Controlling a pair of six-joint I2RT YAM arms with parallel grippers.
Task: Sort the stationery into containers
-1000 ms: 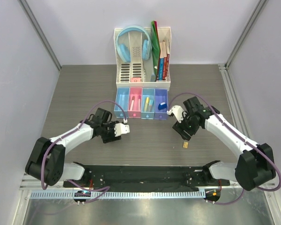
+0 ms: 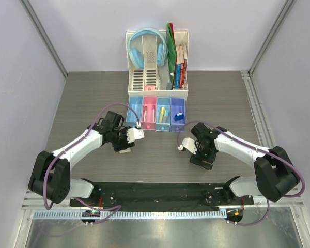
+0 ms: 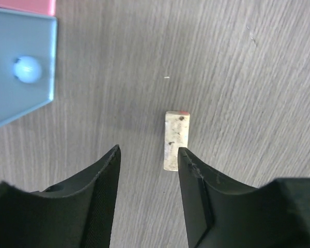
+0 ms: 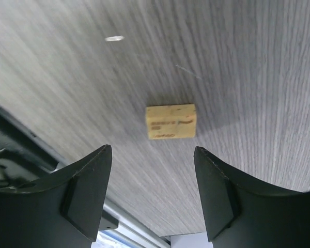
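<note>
A white eraser [image 3: 175,139] lies on the table just beyond the tips of my left gripper, which is open over it. A small tan block [image 4: 171,121] lies below my right gripper, whose open fingers frame it without touching visibly. Four sorting bins stand at the back centre: light blue [image 2: 135,106], pink [image 2: 148,101], a second blue [image 2: 163,103] and darker blue [image 2: 178,125]. The inner two hold pens and sticks; the darker one holds a small blue item [image 2: 179,116].
A white organiser [image 2: 157,93] with headphones and books stands behind the bins. Bare table lies between my arms and along both sides. A dark edge [image 2: 155,188] runs along the front.
My right gripper has moved toward the front, over the tan block. My left gripper has shifted slightly back, and the white eraser now shows beside it in the top view.
</note>
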